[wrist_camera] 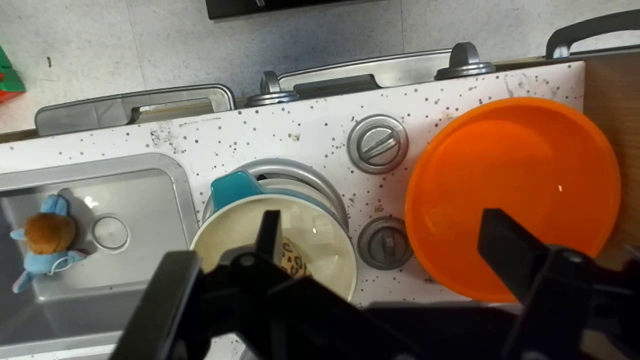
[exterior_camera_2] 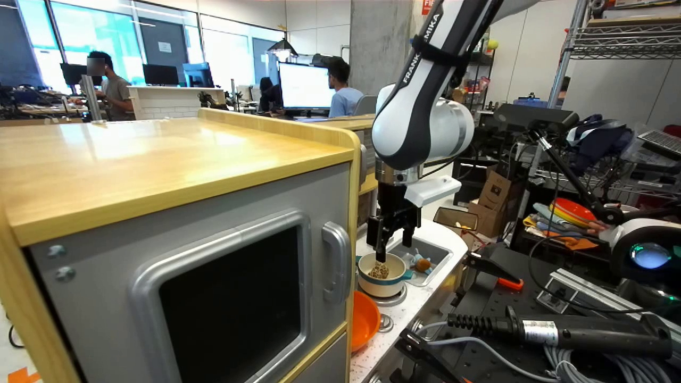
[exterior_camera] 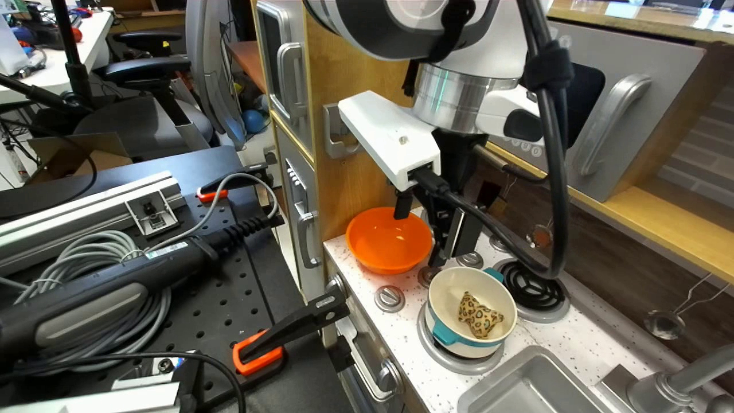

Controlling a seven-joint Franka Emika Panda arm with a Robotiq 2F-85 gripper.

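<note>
My gripper [exterior_camera: 418, 237] is open above the counter, its two fingers wide apart and nothing between them. In the wrist view one finger [wrist_camera: 268, 233] overlaps the cream and teal pot [wrist_camera: 327, 240], while the other reaches over the orange bowl [wrist_camera: 516, 180]. Inside the pot [exterior_camera: 440, 303], which sits on a burner, lies a leopard-print cloth object [exterior_camera: 479, 316]. The same bowl [exterior_camera: 389, 241] stands beside the wooden cabinet and looks empty. A finger partly hides the leopard-print object [wrist_camera: 294, 259] in the wrist view.
A blue and brown plush toy [wrist_camera: 49, 231] lies in the metal sink [wrist_camera: 162, 165]. Stove knobs [wrist_camera: 378, 144] stand between pot and bowl. The wooden cabinet [exterior_camera: 358, 179] rises behind the bowl, and a shelf edge [exterior_camera: 640, 227] overhangs the back of the counter.
</note>
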